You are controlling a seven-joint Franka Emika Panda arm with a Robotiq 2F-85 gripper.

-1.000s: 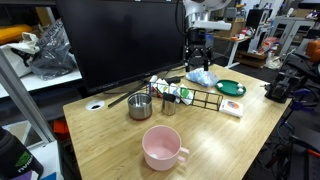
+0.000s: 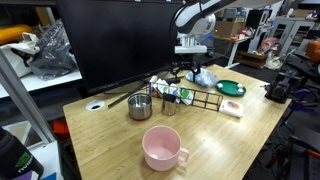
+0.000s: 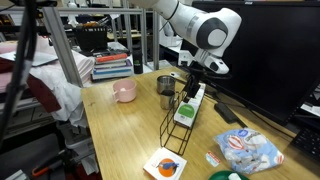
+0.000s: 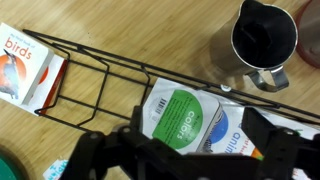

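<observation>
My gripper stands open above a black wire rack (image 4: pixel 100 72), nothing held between its fingers. Below it in the wrist view lies a small book with a green "colors" cover (image 4: pixel 184 117), partly hidden by the left finger. Beside that is a blue-and-white book (image 4: pixel 230 128), partly covered by the gripper. The exterior view from the other side shows the gripper (image 3: pixel 188 86) over the rack (image 3: pixel 176 135), close to the green-and-white book (image 3: pixel 187 112). A white "birds" book (image 4: pixel 22 58) is at the rack's far end in the wrist view.
Beside the rack stands a metal pitcher (image 4: pixel 258 42). A metal pot (image 2: pixel 140 106) and a pink mug (image 2: pixel 163 147) are on the table. A green plate (image 2: pixel 230 88) and a clear plastic bag (image 3: pixel 248 148) lie past the rack. The front table area is clear except for the pink mug.
In exterior view 1 my arm has come down and leftward, bringing the open gripper closer to the rack. The table objects appear unmoved.
</observation>
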